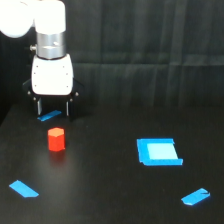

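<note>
A small red block (56,140) stands on the left part of the black table. Behind and above it hangs my white gripper (54,106), pointing down. Its two dark fingers are spread apart, with nothing visible between them. On the right side of the table lies a white square (161,152) bordered by blue tape (144,154).
Strips of blue tape lie flat at the front left (24,189), at the front right (196,197) and under the arm (50,115). A dark curtain (140,50) hangs at the back. Between block and square the table is clear.
</note>
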